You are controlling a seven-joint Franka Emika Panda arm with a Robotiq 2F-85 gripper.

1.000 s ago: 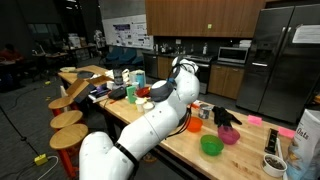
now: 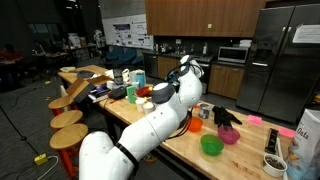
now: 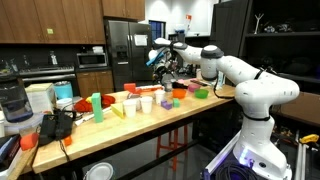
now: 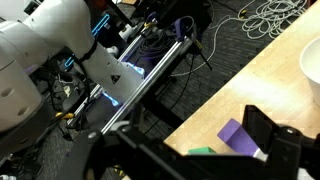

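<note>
My gripper stands open in the wrist view, its two dark fingers far apart at the bottom of the picture. Between and beyond them a purple block (image 4: 237,137) lies on the wooden table near its edge. Part of a green block (image 4: 203,151) shows closer to the left finger. At the right border a white bowl or cup (image 4: 312,72) is cut off by the frame. In exterior view 2 the gripper (image 3: 158,73) hangs above the table, apart from the things on it. Its fingers are too small to read there.
A green bowl (image 2: 211,145) and a pink bowl (image 2: 228,134) stand on the table in exterior view 1. In exterior view 2, a tall green block and a white cup (image 3: 147,104) share the crowded tabletop. Stools (image 2: 68,137) stand beside the table.
The far end of the arm has shifted slightly to the right in exterior view 1. The bowls on the table look unmoved.
</note>
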